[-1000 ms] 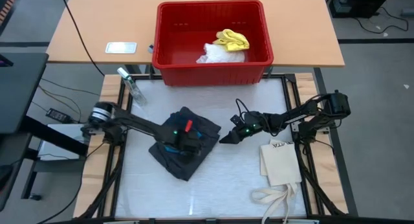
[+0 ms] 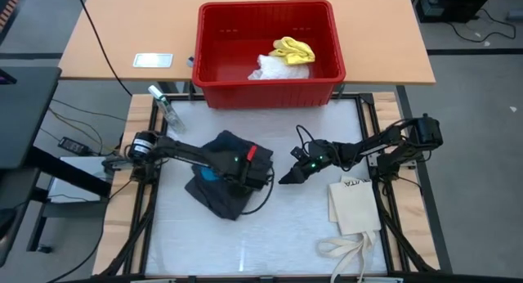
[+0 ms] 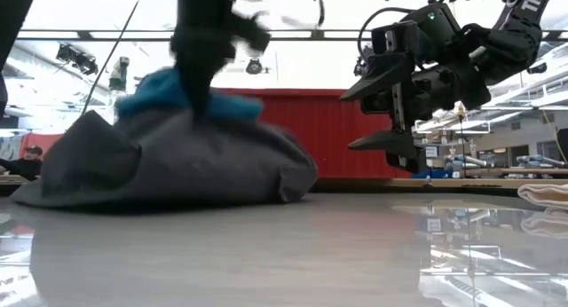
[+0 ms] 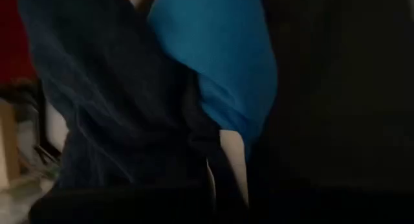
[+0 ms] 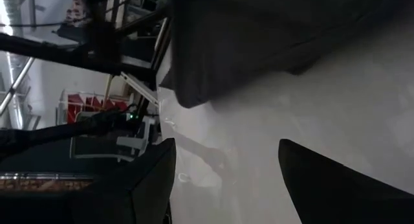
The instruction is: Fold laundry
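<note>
A dark garment (image 2: 216,203) with a blue patch (image 2: 209,173) lies bunched left of centre on the white work surface. From low down it is a soft mound, with blue cloth (image 3: 155,92) on top. My left gripper is shut on the garment; dark fabric and blue cloth (image 4: 223,56) fill the left wrist view, one pale fingertip showing among them. Right of the mound, my right gripper hangs open over the surface with nothing between its fingers. Part of the dark garment (image 5: 259,43) shows beyond it.
The red bin (image 2: 221,95) at the back holds yellow cloth (image 2: 292,51) and white cloth (image 2: 279,69). A folded cream tote bag (image 2: 355,208) lies front right, its straps trailing. At back left stands a clear bottle (image 2: 169,114). The surface's front middle is bare.
The left gripper has swung slightly to the right and risen, drawing garment fabric with it, and the mound's outline has shifted. The right arm stays nearly still.
</note>
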